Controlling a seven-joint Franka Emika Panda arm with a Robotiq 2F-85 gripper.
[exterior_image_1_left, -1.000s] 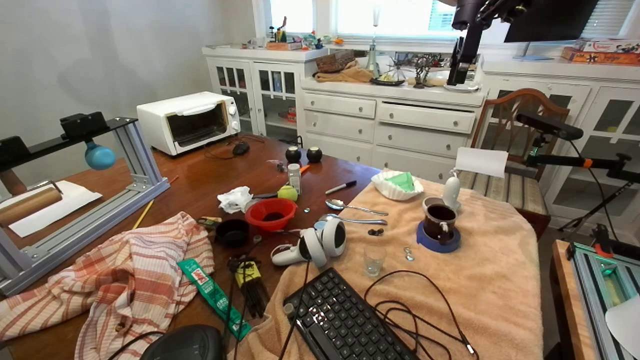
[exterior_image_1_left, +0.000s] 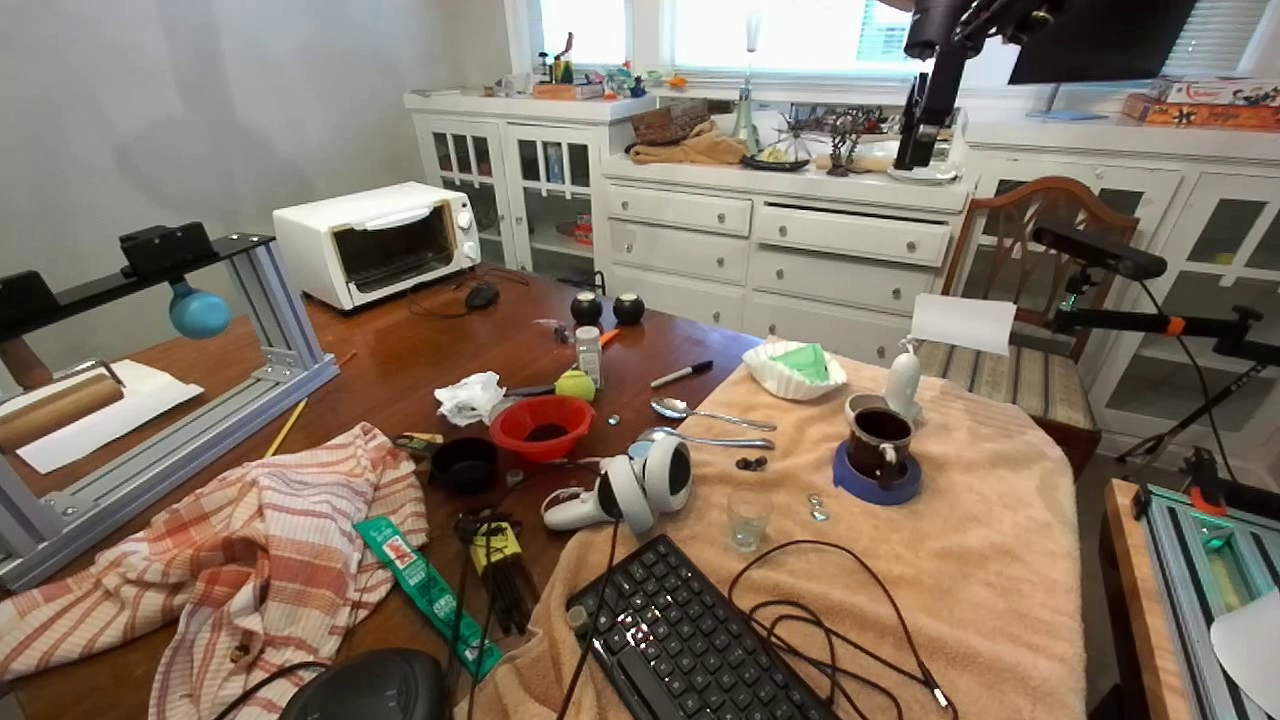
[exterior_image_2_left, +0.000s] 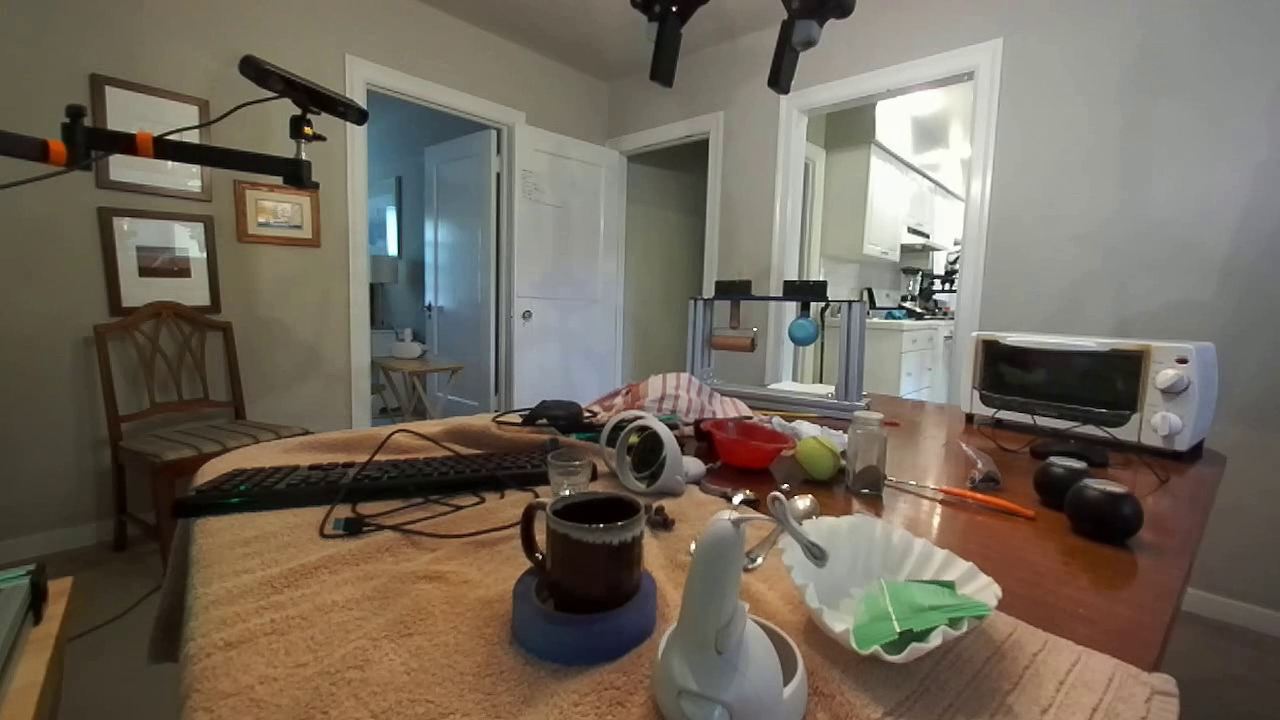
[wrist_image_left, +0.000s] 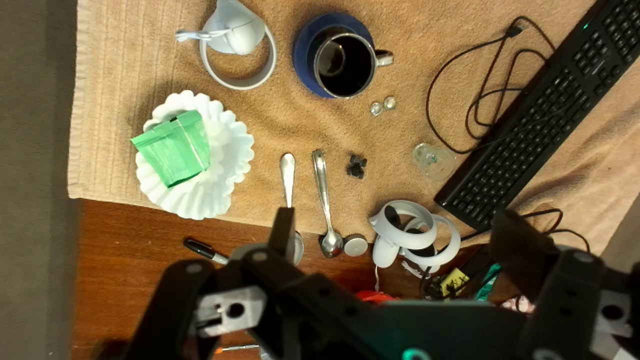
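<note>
My gripper is open, its two dark fingers wide apart, high above the table with nothing held between them. In exterior view 2 the gripper (exterior_image_2_left: 722, 70) hangs at the top edge, well clear of everything below. On the tan towel a dark brown mug (wrist_image_left: 345, 65) stands on a round blue base (wrist_image_left: 304, 54). A white ruffled bowl (wrist_image_left: 231, 153) holds green packets (wrist_image_left: 178, 149). Beside it is a white figure-shaped holder (wrist_image_left: 240, 33) with a ring-like cup. Two spoons (wrist_image_left: 322, 186) lie across the towel's edge.
A black keyboard (exterior_image_1_left: 708, 636) with a looped cable, a small clear glass (exterior_image_1_left: 747, 523) and a white controller (exterior_image_1_left: 636, 486) crowd the towel's near side. A red bowl (exterior_image_1_left: 542, 426) and a tennis ball (exterior_image_1_left: 576, 384) sit on bare wood.
</note>
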